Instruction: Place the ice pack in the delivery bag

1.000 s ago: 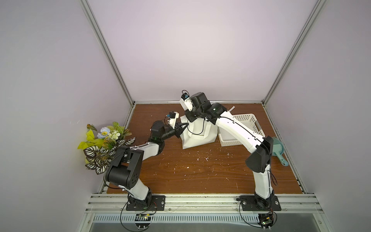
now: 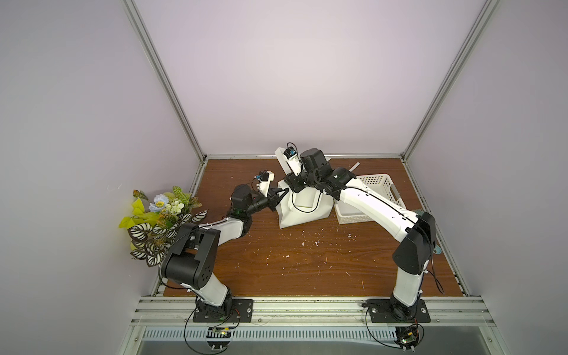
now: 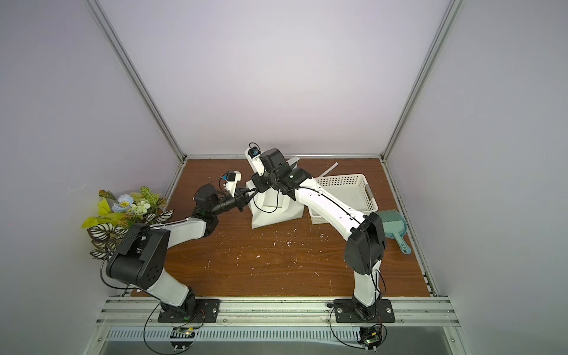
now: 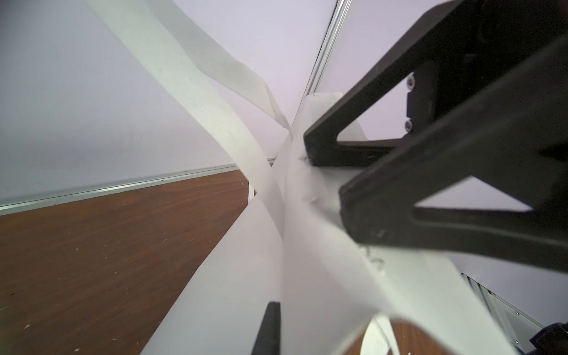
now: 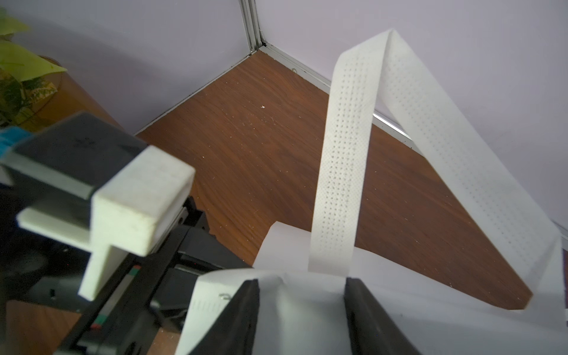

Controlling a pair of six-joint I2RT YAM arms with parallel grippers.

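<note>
The white delivery bag (image 2: pixel 298 213) stands at the middle rear of the table, its strap (image 5: pixel 346 153) raised. My left gripper (image 2: pixel 282 190) is shut at the bag's left side, close below my right gripper; whether bag material is between its fingertips is unclear. My right gripper is over the bag's top edge, fingers apart with white bag material (image 5: pixel 295 319) between or beyond them; I cannot tell if it grips. I cannot make out an ice pack.
A white perforated basket (image 3: pixel 366 201) sits right of the bag. A teal dustpan (image 3: pixel 393 224) lies at the far right. Flowers (image 2: pixel 159 219) stand at the left. The front middle of the table is strewn with small pale scraps.
The right arm has shifted toward the front and slightly rightward from a second ago, its gripper still over the bag. The left arm looks unmoved.
</note>
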